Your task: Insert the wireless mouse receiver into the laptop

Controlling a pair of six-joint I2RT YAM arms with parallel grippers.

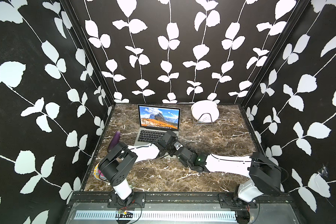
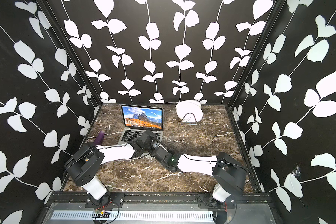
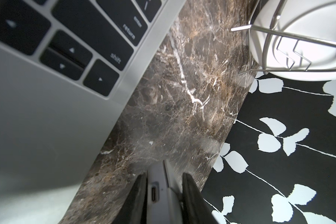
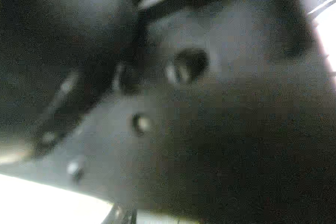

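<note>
The open laptop (image 1: 158,117) stands at the back left, its keyboard edge filling the left of the left wrist view. My left gripper hangs over the laptop's right edge, shut on a grey-white computer mouse with a port in its end. My right gripper (image 2: 156,149) meets the left one at the laptop's front right; its fingers are hidden in the top views, and the right wrist view is blurred and filled by dark plastic, so whether it is open or shut is unclear.
White plates (image 1: 205,110) stand in a wire rack at the back right. A purple object (image 1: 113,141) lies left of the laptop, and a colourful item (image 1: 97,171) is partly behind the left arm. Marble counter is clear right of the laptop.
</note>
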